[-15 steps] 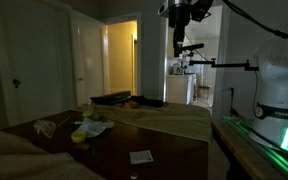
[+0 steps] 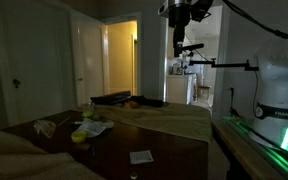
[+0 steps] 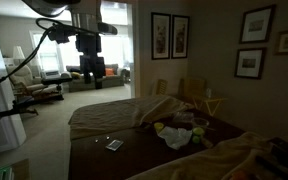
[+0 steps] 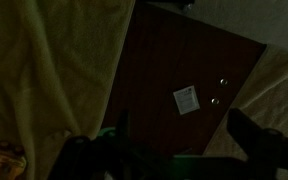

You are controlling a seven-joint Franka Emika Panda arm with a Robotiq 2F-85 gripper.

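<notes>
High above the dark table (image 2: 169, 150), my gripper (image 2: 180, 52) hangs at the top of exterior view 1. Exterior view 2 shows the gripper (image 3: 87, 78) at upper left, well clear of every object. In the wrist view its dark fingers stand wide apart at the lower edge, so the gripper is open and empty. A small pale square (image 4: 186, 100) lies flat on the brown tabletop below. Two tiny shiny round things sit to its right, too small to identify.
Tan cloths cover the table's sides, one a yellowish cloth (image 4: 44, 80). Yellow-green cups (image 2: 79, 136) and a crumpled white sheet (image 2: 97, 128) lie at the left. Orange items (image 4: 4, 160) rest on the cloth. Bare tabletop surrounds the pale square.
</notes>
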